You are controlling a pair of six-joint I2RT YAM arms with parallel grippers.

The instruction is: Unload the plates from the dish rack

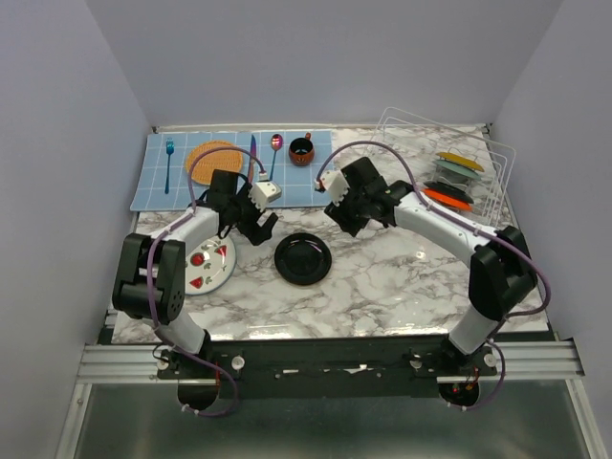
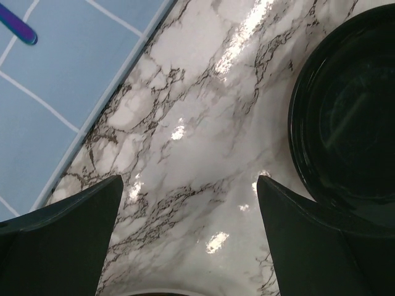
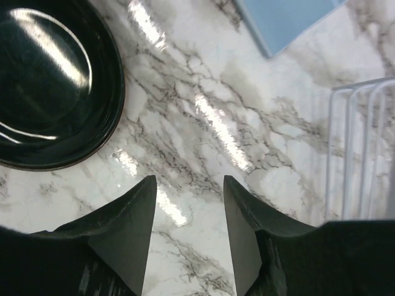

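Observation:
A dark plate point(image 1: 302, 258) lies flat on the marble counter between both grippers, also visible in the left wrist view point(image 2: 345, 117) and right wrist view point(image 3: 49, 86). My left gripper point(image 1: 262, 226) hangs open left of it, over bare counter. My right gripper point(image 1: 344, 216) is above and right of the plate, its fingers part open and empty. The white wire dish rack point(image 1: 497, 153) at the back right holds several plates, among them yellow point(image 1: 458, 161) and orange point(image 1: 448, 197) ones.
A white patterned plate point(image 1: 206, 282) lies at the left. A blue tiled mat point(image 1: 159, 191) along the back holds a woven round mat, utensils and a brown mug point(image 1: 301, 149). The front middle-right counter is clear.

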